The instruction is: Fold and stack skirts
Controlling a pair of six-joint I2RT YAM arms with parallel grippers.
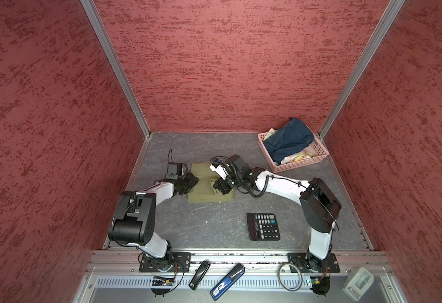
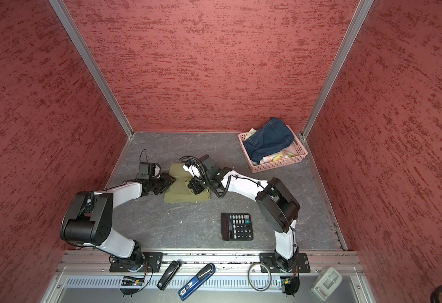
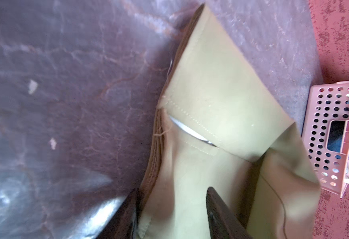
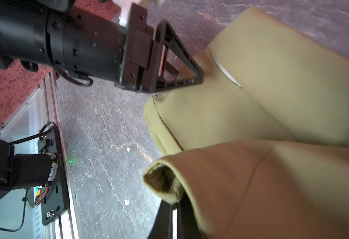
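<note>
An olive skirt lies folded flat on the table between my two arms, a narrow slit showing in its upper layer. At its left edge is my left gripper, its fingers standing apart with the skirt's cloth between them. My right gripper, over the skirt's right part, is shut with its fingers close together at the rolled edge of a raised flap. That flap arches up off the layers beneath. The right fingertips are partly hidden by the cloth.
A pink basket holding a dark denim piece and patterned cloth stands at the back right. A black calculator lies right of centre near the front. Table behind and in front of the skirt is bare.
</note>
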